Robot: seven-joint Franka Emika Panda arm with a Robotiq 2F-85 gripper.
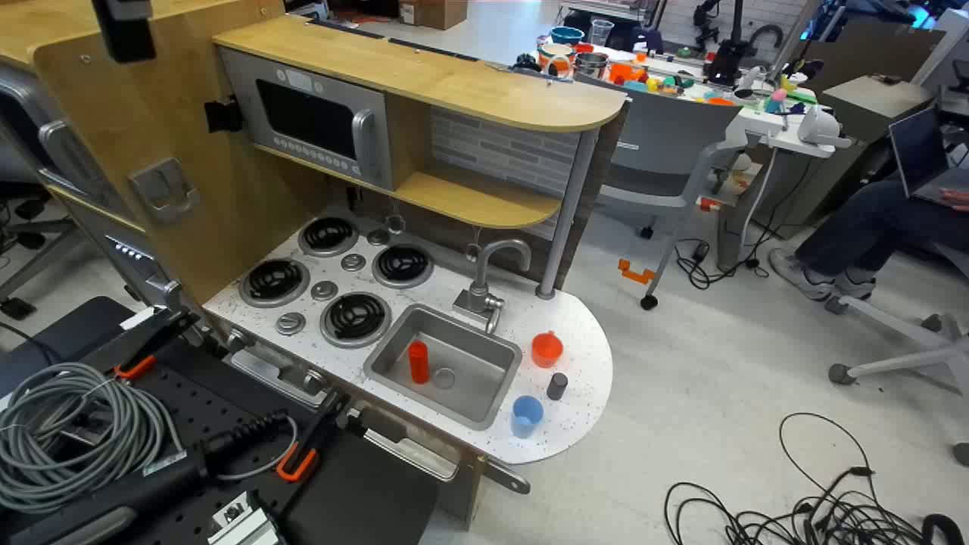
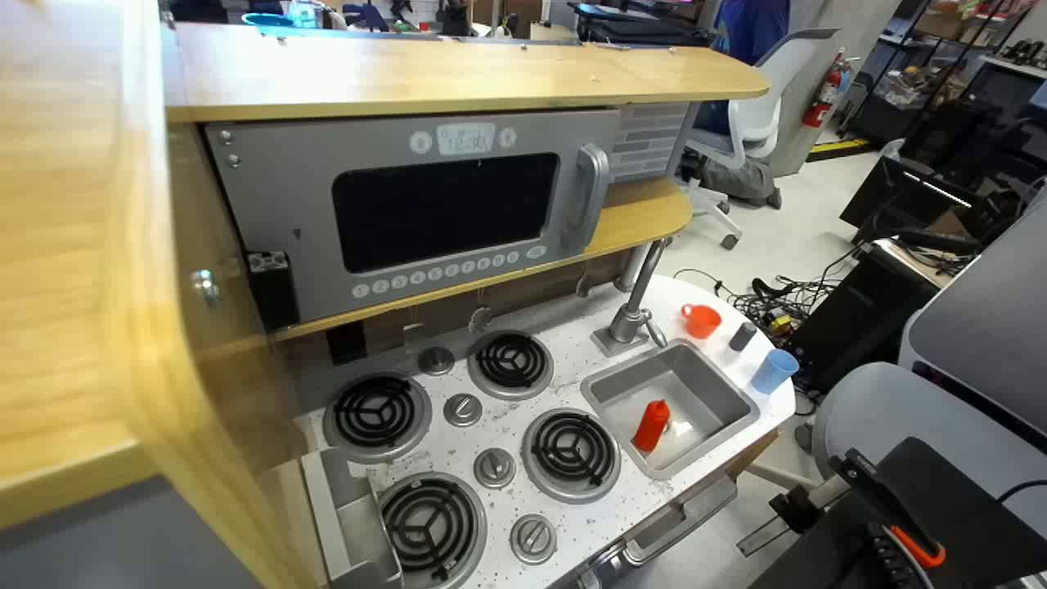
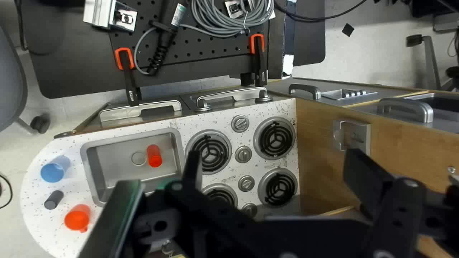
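Seen from above in the wrist view, my gripper is open, its black fingers wide apart with only the stove top far below between them. A red bottle (image 2: 652, 425) stands inside the grey sink (image 1: 497, 400), near the side by the burners. On the white counter beyond the sink are an orange cup (image 1: 546, 349), a small dark grey cylinder (image 1: 556, 386) and a blue cup (image 1: 527, 416). Nothing touches my fingers. Neither exterior view clearly shows the gripper.
The toy kitchen's microwave (image 2: 447, 211) is closed, under a wooden shelf (image 2: 471, 74). A faucet (image 1: 486, 281) rises behind the sink. Several black burners and knobs cover the stove. A tall wooden side panel (image 3: 325, 159) borders it. A black pegboard table (image 3: 189, 51) holds coiled cable.
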